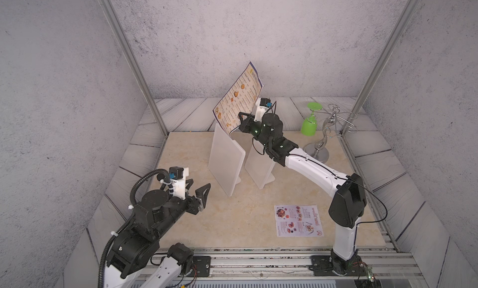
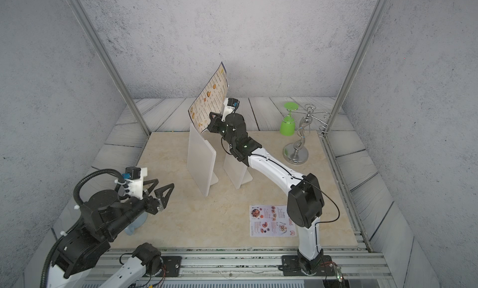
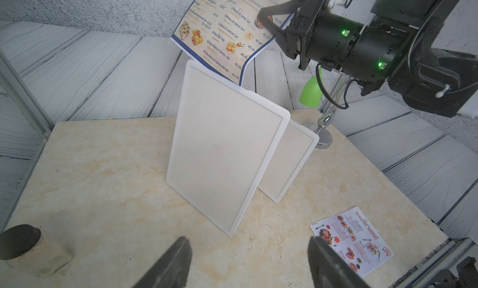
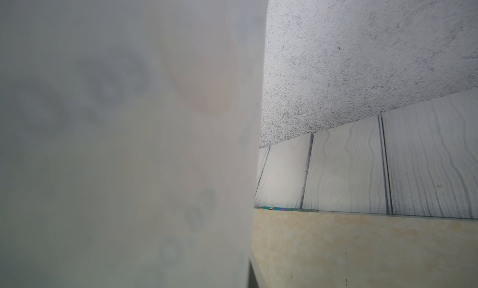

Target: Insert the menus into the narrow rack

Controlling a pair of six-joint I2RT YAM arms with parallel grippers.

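My right gripper [image 1: 241,119] is shut on the right edge of a blue-bordered menu [image 1: 238,99], which is tilted and slightly bowed. Its lower end sits by the top of the larger white rack panel [image 1: 224,158]; whether they touch I cannot tell. A second white panel [image 1: 260,164] stands to the right. In the right wrist view the pale back of the menu [image 4: 129,148] fills the left half and hides the fingertips. Another menu [image 1: 298,220] lies flat near the front edge. My left gripper [image 1: 200,184] is open and empty, left of the panels.
A chrome stand [image 1: 318,151] with a green glass [image 1: 309,124] is at the back right. At the left in the left wrist view is a dark-lidded jar [image 3: 34,250]. Bare tabletop lies in front of the panels.
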